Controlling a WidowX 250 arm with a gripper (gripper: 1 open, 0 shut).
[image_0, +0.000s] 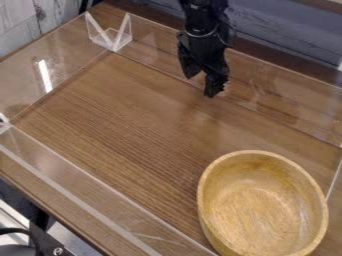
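My black gripper (203, 72) hangs over the back of the wooden table, near the back wall, with its fingertips low over the wood. Its fingers look apart, though the dark fingers are small in the view. I see nothing clearly held between them.
A large empty yellow bowl (262, 167) fills the front right. A white wire-like holder (110, 36) stands at the back left. The middle and left of the wooden table (120, 130) are otherwise bare. A wall runs along the back.
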